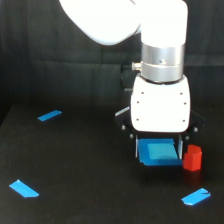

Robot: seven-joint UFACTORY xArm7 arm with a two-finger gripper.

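My gripper (158, 140) reaches down over a blue block (158, 154) on the dark table at the right. Its fingers stand on either side of the block, partly hidden by the white housing, so whether they grip it is unclear. A red block (193, 157) sits just to the right of the blue one.
Strips of blue tape lie on the table (90, 180): one at the left back, one at the front left, one at the front right. The left and middle of the table are clear.
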